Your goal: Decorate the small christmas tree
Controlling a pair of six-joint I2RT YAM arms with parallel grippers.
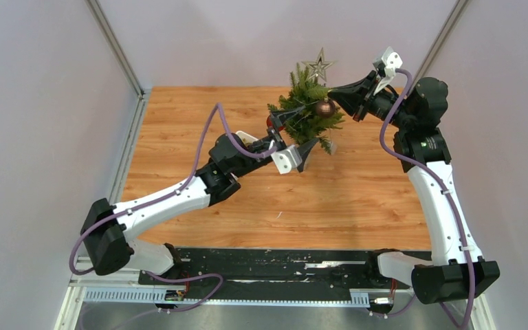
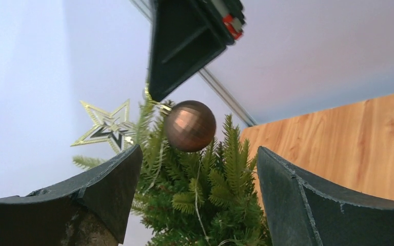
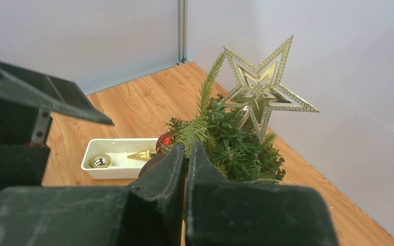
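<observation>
The small green Christmas tree (image 1: 307, 127) stands at the back of the table, a gold star (image 1: 319, 67) at its top. My right gripper (image 1: 330, 95) is shut at its upper right side. From its tip a brown ball (image 2: 190, 126) hangs by a gold loop (image 2: 156, 102), in front of the branches in the left wrist view. My left gripper (image 1: 309, 126) is open at the tree's front left, with branches and the ball showing beyond the gap between its fingers. A red ball (image 1: 271, 122) is partly hidden behind the left gripper.
A white tray (image 3: 120, 173) holds gold ornaments (image 3: 142, 155); the left arm covers most of it in the top view. The table's front and right areas (image 1: 371, 199) are clear. Walls stand at the back and both sides.
</observation>
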